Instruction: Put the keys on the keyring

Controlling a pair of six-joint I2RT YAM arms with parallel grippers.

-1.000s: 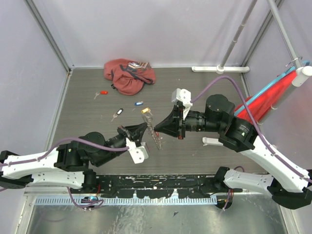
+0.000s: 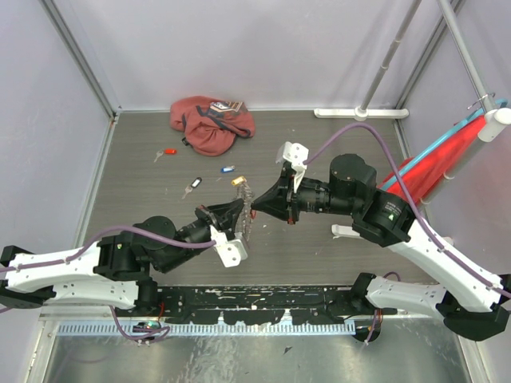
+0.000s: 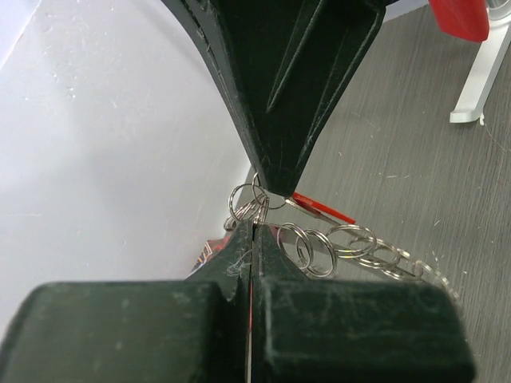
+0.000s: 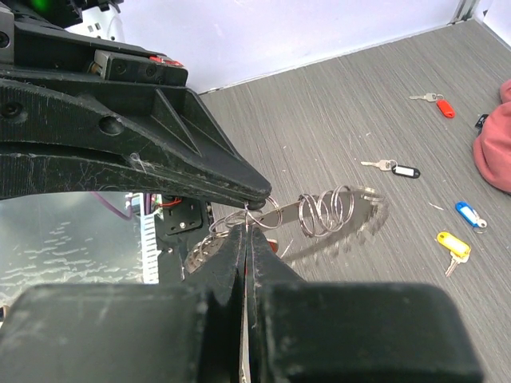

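The keyring, a string of thin metal rings [image 2: 246, 191], hangs where my two grippers meet; part of it is blurred. My right gripper is shut with thin ring wire at its tips. Opposite it, the left gripper is shut, its tips touching or very near the rings [image 3: 322, 253]; whether it pinches one is unclear. A small red strip [image 3: 323, 208] shows beside the rings. On the floor lie separate keys with a red tag [image 4: 445, 108], a black tag [image 4: 406, 171], a blue tag [image 4: 466, 211] and a yellow tag [image 4: 453, 242].
A reddish cloth bag [image 2: 211, 126] rests by the back wall. At the right stand white poles [image 2: 389, 56] and a red cloth [image 2: 447, 159]. Bare grey floor [image 2: 132, 203] surrounds the keys.
The dangling lower part of the keyring has swung left, from slanting down-right to hanging nearly straight down in the top view. Both arms have barely shifted.
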